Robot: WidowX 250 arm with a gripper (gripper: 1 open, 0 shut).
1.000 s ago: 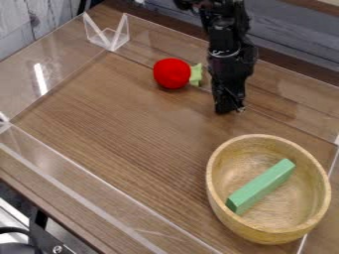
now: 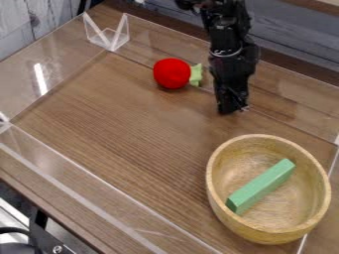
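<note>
The black gripper (image 2: 229, 103) hangs at the upper middle, its tips low near the wooden table. It looks shut, with nothing clearly visible between its fingers. A red ball (image 2: 171, 73) sits to its left, with a small light green object (image 2: 196, 73) between the ball and the arm, partly hidden. At lower right a tan bowl (image 2: 225, 226) holds a green bar (image 2: 261, 186).
A clear wire-like holder (image 2: 106, 33) stands at the top left. The wooden table (image 2: 93, 139) is otherwise bare across the left and middle. A dark cable lies at the lower left corner.
</note>
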